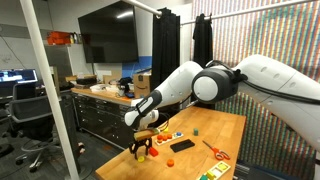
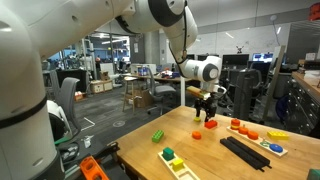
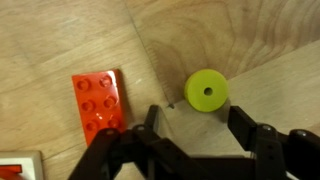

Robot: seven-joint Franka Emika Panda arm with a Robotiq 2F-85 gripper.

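A round yellow disc (image 3: 206, 90) lies on the wooden table, just ahead of my gripper and closer to its right finger in the wrist view. The fingers are apart, and the wood shows through the gap between them. To the left of the gripper, clear of it, lies a red studded brick (image 3: 98, 103). In exterior view 1 the yellow disc (image 1: 141, 156) sits low under the wrist, near the red brick (image 1: 153, 151). Exterior view 2 has the gripper pointing down close to the table.
A white-edged tray (image 3: 38, 162) reaches into the wrist view's lower left corner. Elsewhere on the table (image 2: 140, 150) are a green block (image 2: 158, 135), a black bar-shaped object (image 2: 250, 153) and a tray of coloured pieces (image 2: 184, 176). Red-handled scissors (image 1: 217, 152) lie right in exterior view 1.
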